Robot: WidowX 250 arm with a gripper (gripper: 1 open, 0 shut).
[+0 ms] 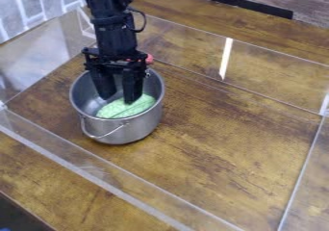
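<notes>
A steel pot [118,128] with a wire handle stands on the wooden table at the left of centre. A light green object [126,109] lies inside it. My black gripper [118,92] reaches down into the pot from above, over the green object. Its fingertips are dark against the pot's inside, and whether they hold anything is unclear.
A small red thing [149,59] lies behind the pot. Clear plastic panels or sheets edge the work area. The table [238,129] is bare to the right.
</notes>
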